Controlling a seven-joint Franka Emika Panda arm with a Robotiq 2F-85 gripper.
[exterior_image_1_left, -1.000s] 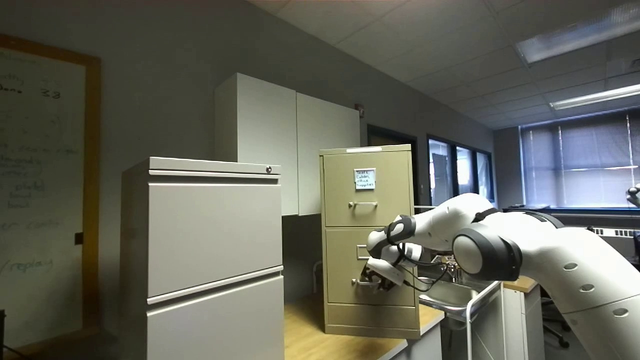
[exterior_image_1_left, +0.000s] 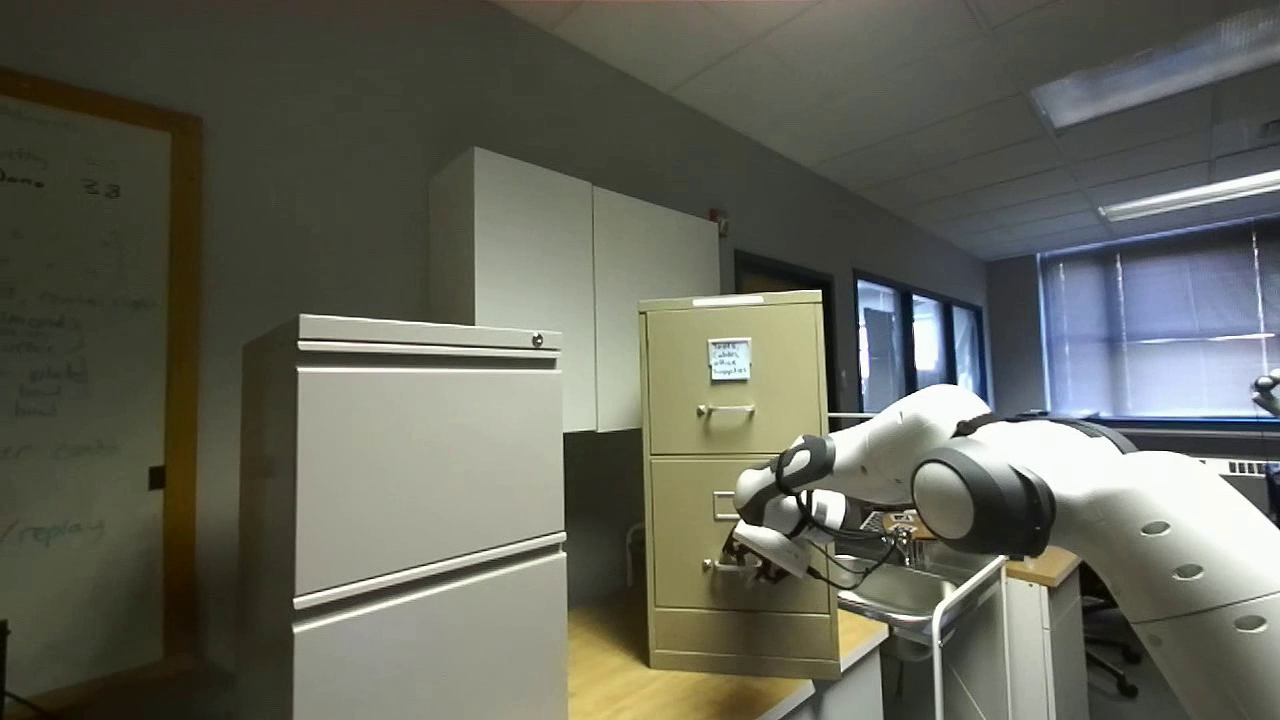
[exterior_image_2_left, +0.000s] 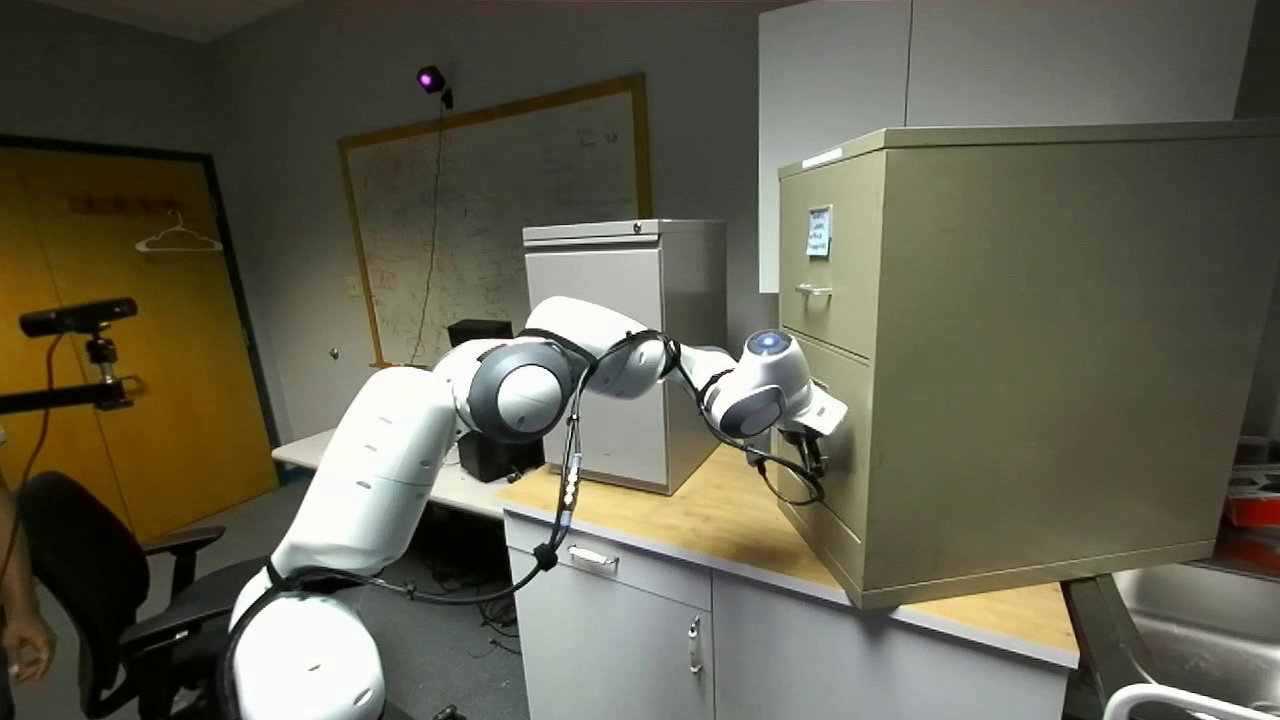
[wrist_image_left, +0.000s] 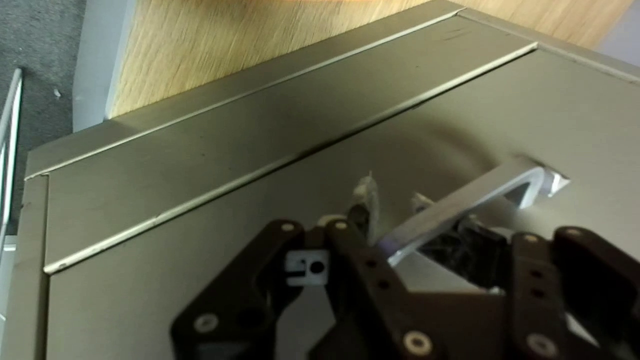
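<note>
A tan filing cabinet (exterior_image_1_left: 684, 504) with two drawers stands on the wooden counter, a handwritten label (exterior_image_1_left: 729, 359) on its upper drawer. Both drawers look closed in exterior view 1. At the lower drawer, my gripper is shut on the silver handle (wrist_image_left: 510, 180). In the wrist view the bar passes between the fingers, and its far end shows beyond them. Part of the grip is hidden behind the dark finger linkages. Exterior view 2 shows the gripper (exterior_image_2_left: 809, 454) close against the cabinet's front face.
A grey filing cabinet (exterior_image_1_left: 426, 480) stands on the same counter, to the left in exterior view 1. Beside the tan cabinet is a metal sink (exterior_image_1_left: 900, 588) with a white rail (exterior_image_1_left: 966, 594). The upper drawer's handle (exterior_image_1_left: 726, 409) is free.
My arm has shifted only slightly, with the elbow a little to the right in exterior view 1. The gripper remains at the lower handle, and the drawer shows no visible movement.
</note>
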